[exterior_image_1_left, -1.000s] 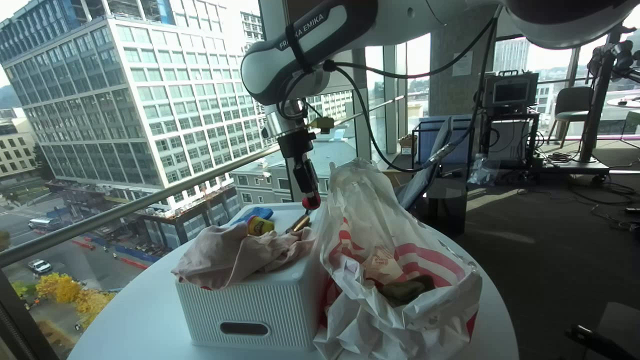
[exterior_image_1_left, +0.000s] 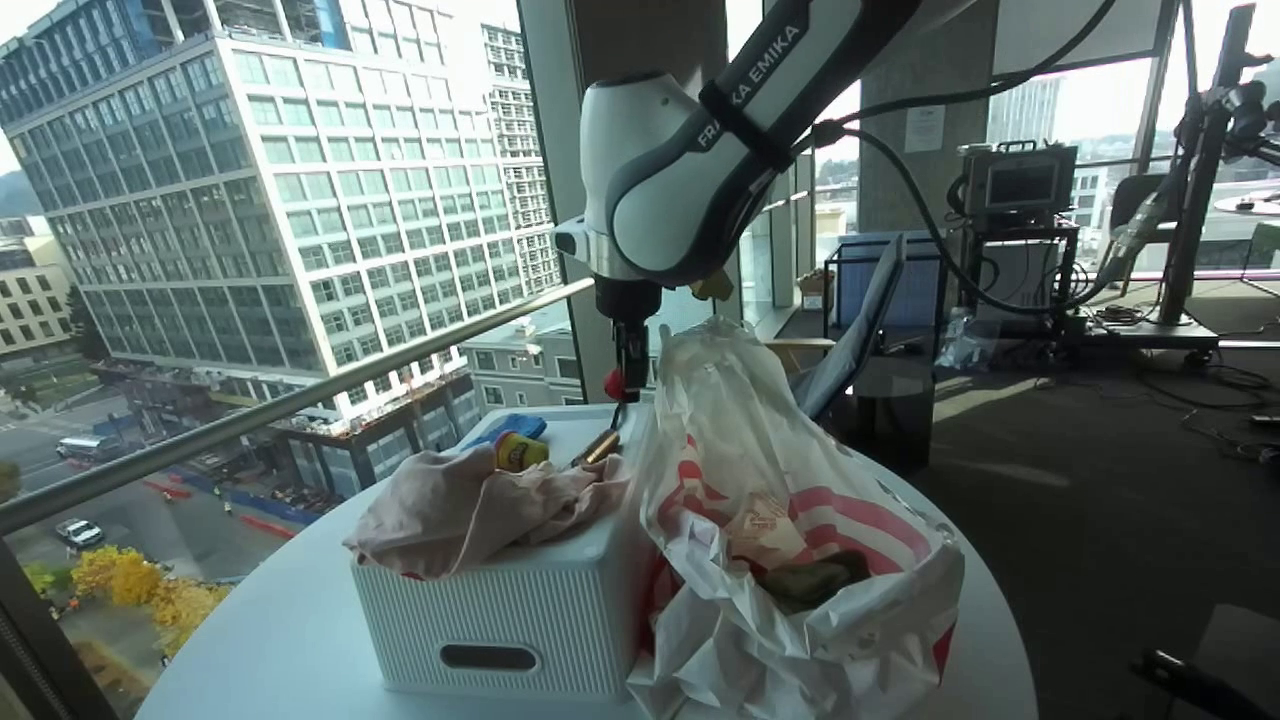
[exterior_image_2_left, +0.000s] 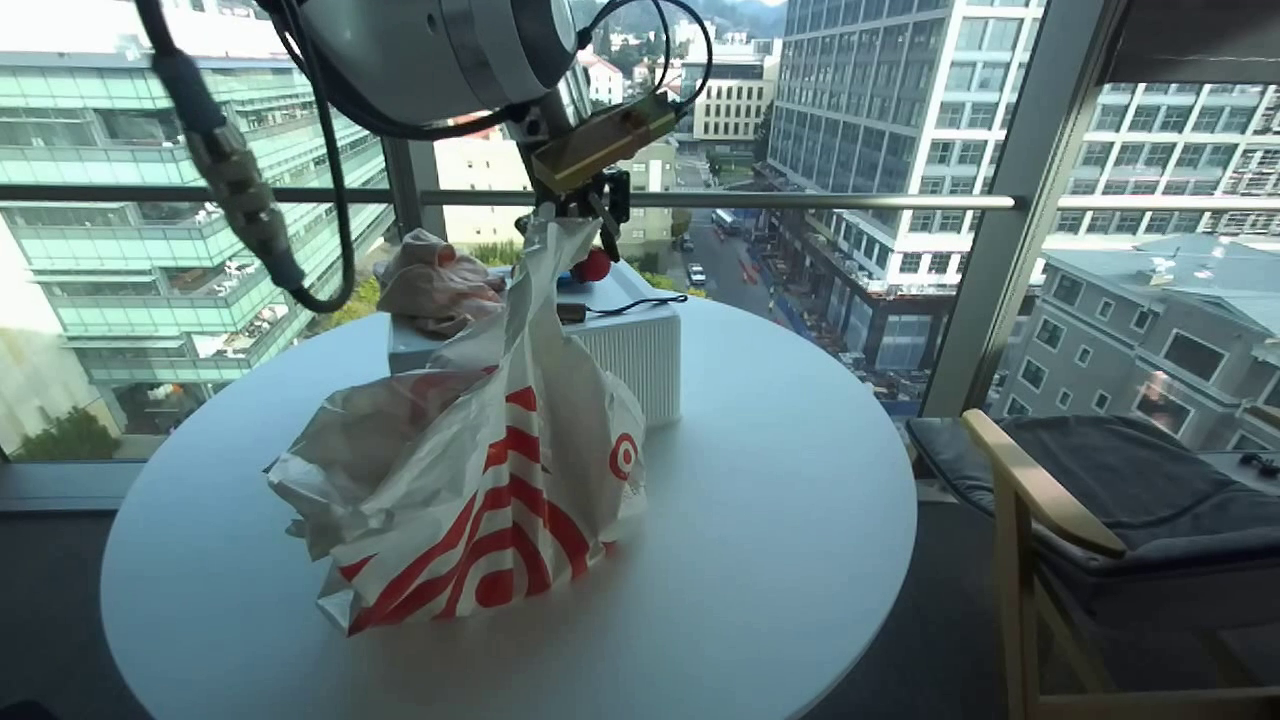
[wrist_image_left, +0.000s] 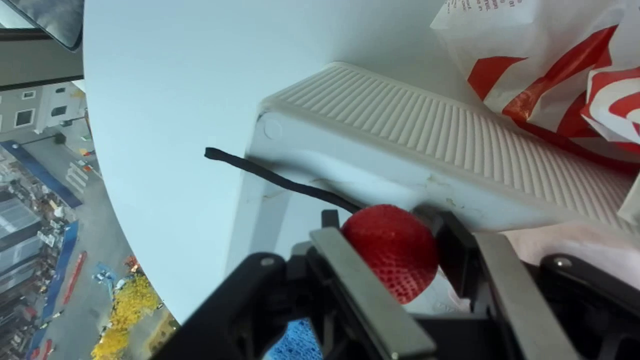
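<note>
A round red ball (wrist_image_left: 393, 252) is pinched between the fingers of my gripper, which is shut on it. In exterior view 1 the ball (exterior_image_1_left: 615, 384) shows small and partly covered by the gripper (exterior_image_1_left: 629, 384), just above the far end of the white ribbed box (exterior_image_1_left: 504, 624). Exterior view 2 has the red ball (exterior_image_2_left: 591, 265) over the box top, near the bag's raised peak. A white plastic bag with red stripes (exterior_image_2_left: 516, 480) stands beside the box, its mouth open; a dark greenish item (exterior_image_1_left: 816, 578) lies in it.
On the box lie a pinkish cloth (exterior_image_1_left: 444, 510), a yellow tub (exterior_image_1_left: 521, 452), a blue item (exterior_image_1_left: 516, 428) and a dark tool with a thin black stem (wrist_image_left: 282, 180). The bag's tall peak (exterior_image_1_left: 720, 348) rises close to the gripper. Free tabletop (exterior_image_2_left: 768, 480) lies beside the box.
The arm has swung round and the gripper has gone from tilted to nearly upright, rising slightly. The red ball has risen with it. Box, cloth and bag look unchanged.
</note>
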